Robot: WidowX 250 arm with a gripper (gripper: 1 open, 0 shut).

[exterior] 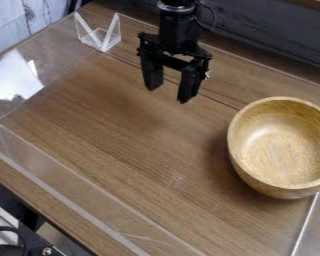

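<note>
My black gripper (172, 67) hangs at the top middle of the camera view, its two fingers spread apart and pointing down, with bare wood visible between them. A wooden bowl (279, 170) sits at the right of the table, some way from the gripper.
A clear angular object (100, 32) stands at the top left. A pale, shiny patch lies at the left edge. The middle and front of the wooden surface are clear. Dark cables or hardware show at the lower left.
</note>
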